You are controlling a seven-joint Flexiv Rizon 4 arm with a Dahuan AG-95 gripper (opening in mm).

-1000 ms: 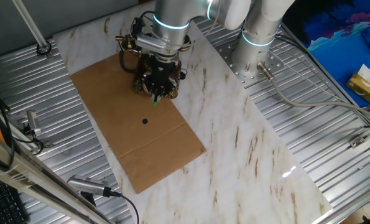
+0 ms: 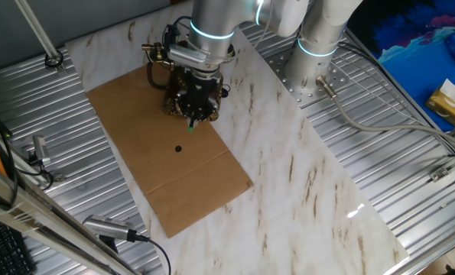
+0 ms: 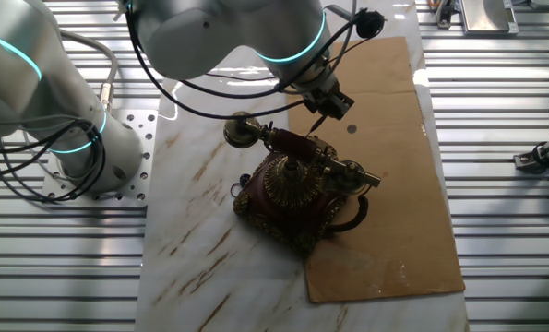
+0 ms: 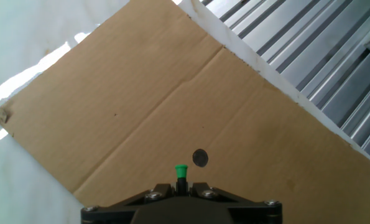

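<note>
My gripper points down over the brown cardboard (image 4: 141, 106), its black fingers together at the centre with a small green tip. Whether that tip is part of the fingers or a thin piece between them, I cannot tell. A dark round spot (image 4: 200, 158) lies on the cardboard just beyond and right of the tip in the wrist view. An ornate vintage telephone (image 3: 292, 198), dark red with brass trim, stands partly on the cardboard, its handset (image 3: 297, 146) across the top. In exterior view 1 the arm hides much of this telephone.
The marble-patterned board (image 2: 288, 176) beneath is bare on the side toward the arm's base (image 2: 307, 72). A metal device with a cable (image 2: 112, 228) sits at the board's edge. A tissue box (image 2: 450, 103) is far off at the right.
My gripper has shifted very slightly toward the front of exterior view 1. The cardboard, dark spot and telephone look unmoved.
</note>
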